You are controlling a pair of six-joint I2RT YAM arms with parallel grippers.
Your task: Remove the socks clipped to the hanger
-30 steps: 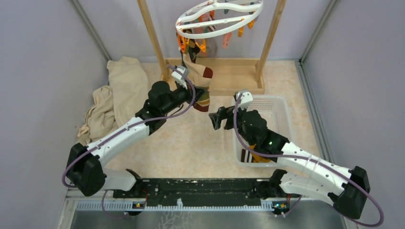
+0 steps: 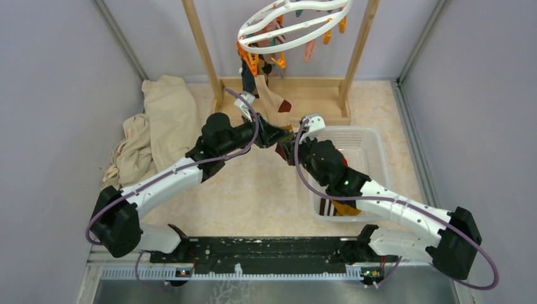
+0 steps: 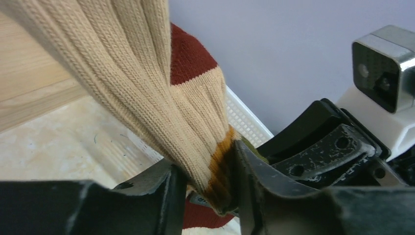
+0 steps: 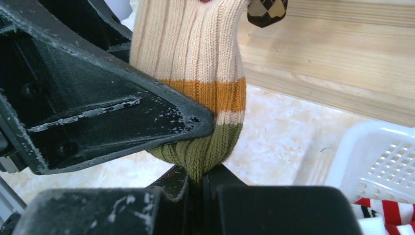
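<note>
A cream sock (image 2: 271, 96) with maroon, mustard and olive bands hangs from orange clips (image 2: 249, 60) on the white round hanger (image 2: 294, 43). My left gripper (image 2: 278, 136) is at its lower part; in the left wrist view the sock (image 3: 191, 117) runs down between its fingers, whose grip is hard to judge. My right gripper (image 2: 292, 149) is shut on the sock's olive end (image 4: 195, 152), just below the left gripper, whose black finger crosses the sock in the right wrist view. A dark patterned sock (image 4: 266, 11) hangs behind.
A white basket (image 2: 378, 171) holding coloured socks stands at the right. Beige cloth (image 2: 164, 114) lies at the left. A wooden stand (image 2: 348, 95) carries the hanger at the back. The middle front floor is clear.
My right gripper has moved up and left onto the sock's end and shut. My left gripper has moved right with the sock, and the hanger has shifted slightly right.
</note>
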